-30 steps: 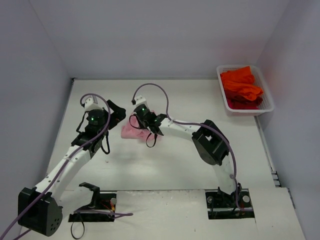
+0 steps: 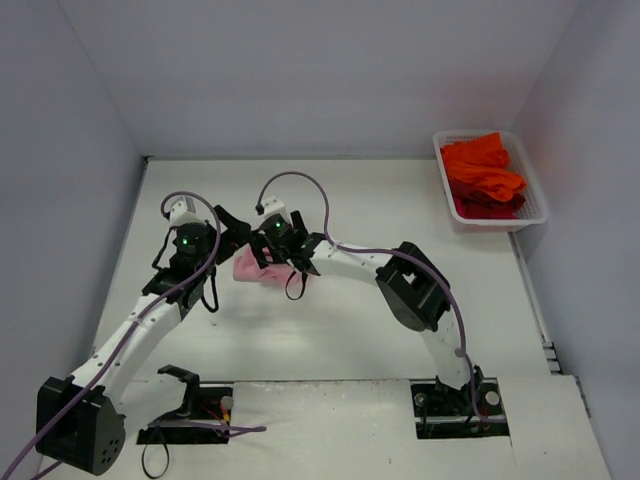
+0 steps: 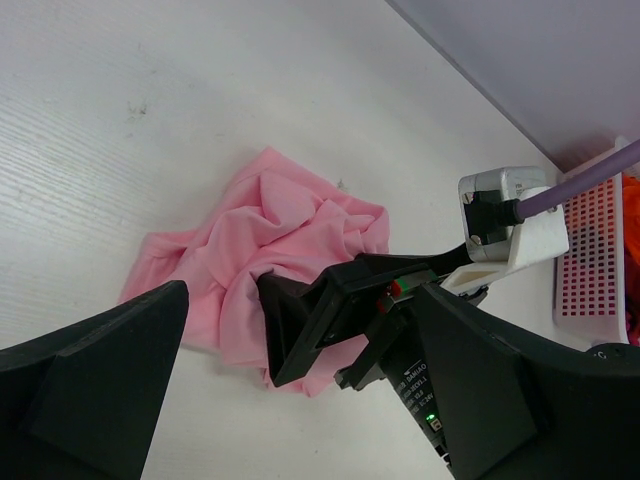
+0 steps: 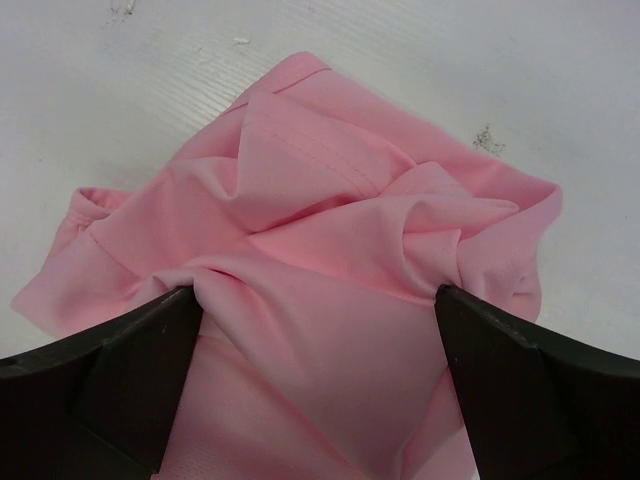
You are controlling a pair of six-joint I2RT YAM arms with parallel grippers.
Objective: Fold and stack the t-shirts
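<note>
A crumpled pink t-shirt (image 2: 255, 268) (image 3: 280, 230) (image 4: 310, 260) lies in a loose heap on the white table, partly hidden under my right gripper (image 2: 275, 240). That gripper stands open, both fingertips down on the cloth in the right wrist view, folds of fabric between and around them. My left gripper (image 2: 232, 232) is open above the table just left of the shirt, with nothing between its fingers; in the left wrist view it looks across at the shirt and the right gripper.
A white basket (image 2: 530, 210) at the back right holds orange and red cloths (image 2: 485, 170). Walls bound the table at back and sides. The table's right half and front middle are largely clear.
My right gripper and the pink shirt have moved slightly left over the last second, and the right gripper's fingers now appear more spread. The left arm is nearly still.
</note>
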